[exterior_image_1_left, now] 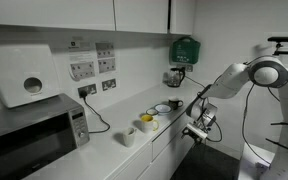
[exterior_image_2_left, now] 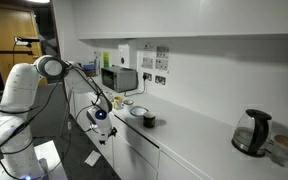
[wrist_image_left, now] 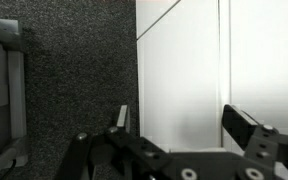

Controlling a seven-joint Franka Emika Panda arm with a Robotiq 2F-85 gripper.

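My gripper [exterior_image_1_left: 196, 133] is low in front of the white cabinet fronts [exterior_image_1_left: 169, 150], below the counter's edge. In exterior view 2 the same gripper [exterior_image_2_left: 108, 134] sits close to those fronts. Seen from the wrist, the two fingers [wrist_image_left: 240, 127] stand wide apart, so the gripper is open. A white panel [wrist_image_left: 179, 85] fills most of the space between and beyond them, with a vertical seam near the right finger. Nothing is visibly held. Whether a finger touches the panel cannot be told.
On the counter [exterior_image_2_left: 204, 145] stand a dark pot [exterior_image_2_left: 149, 119], a kettle [exterior_image_2_left: 251, 131], a yellow mug [exterior_image_1_left: 149, 124] and a microwave [exterior_image_1_left: 39, 138]. Dark floor [wrist_image_left: 79, 70] lies left of the panel in the wrist view, with a grey object [wrist_image_left: 16, 95] at its edge.
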